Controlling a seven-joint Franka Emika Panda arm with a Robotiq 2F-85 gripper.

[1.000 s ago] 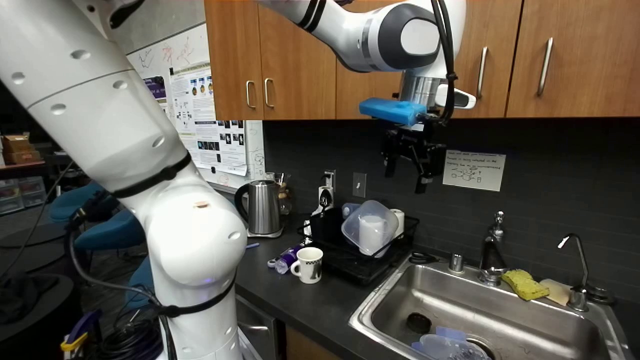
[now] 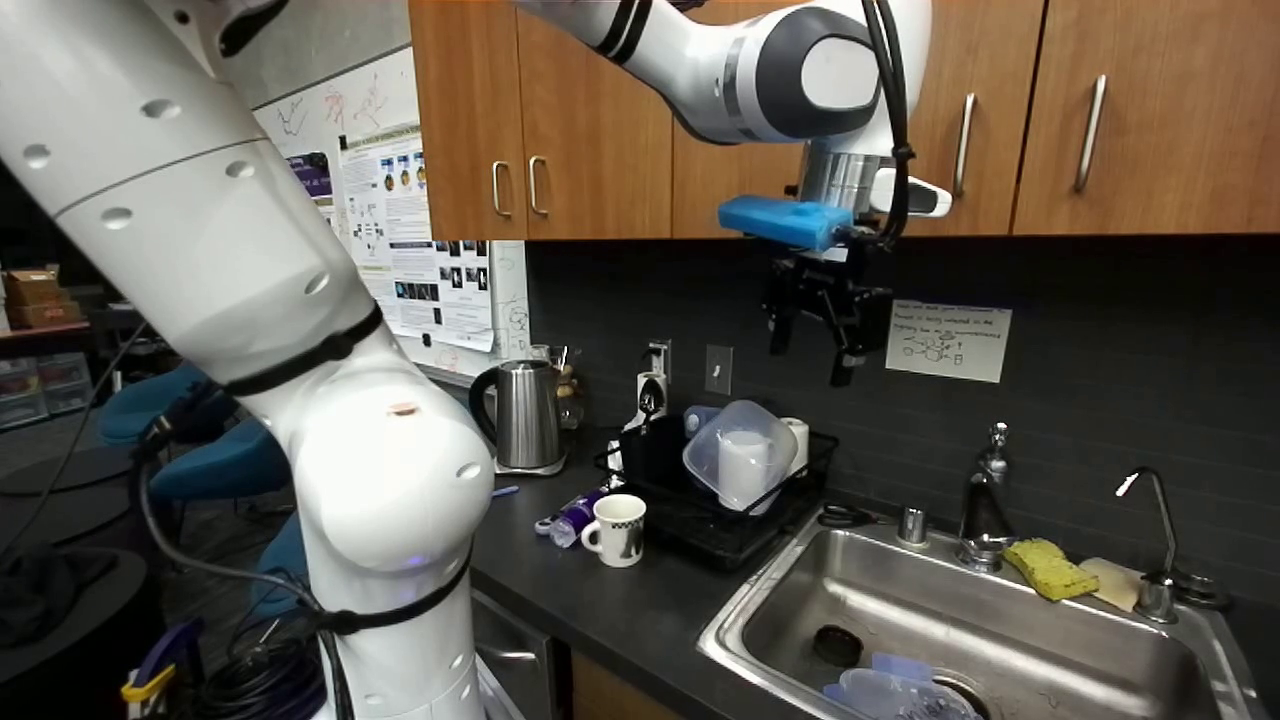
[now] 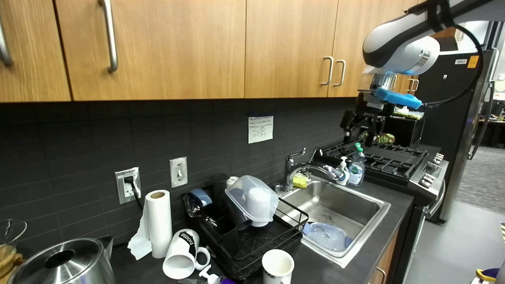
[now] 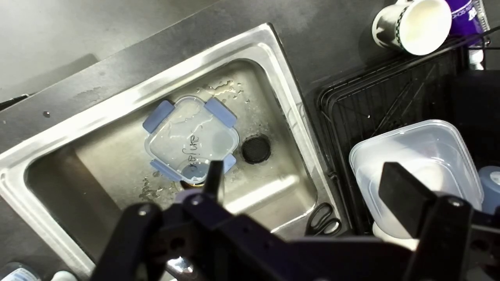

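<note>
High above the counter my gripper [image 2: 811,354] hangs pointing down, its two fingers spread wide apart with nothing between them. In the wrist view the gripper is over the sink's edge and the dish rack. A clear lid with blue clips [image 4: 190,138] lies in the steel sink [image 4: 262,194], beside a dark round drain piece [image 4: 256,149]. A clear plastic container [image 3: 253,198] leans in the black dish rack [image 3: 255,251]. On the counter stands a white patterned mug [image 2: 619,530].
The faucet [image 2: 987,504] and a yellow sponge [image 2: 1051,568] are at the sink's back edge. Scissors [image 4: 323,220] lie between rack and sink. A steel kettle [image 2: 528,414] stands left of the rack. Wooden cabinets [image 3: 288,47] overhang the counter. Open air surrounds the gripper's fingers.
</note>
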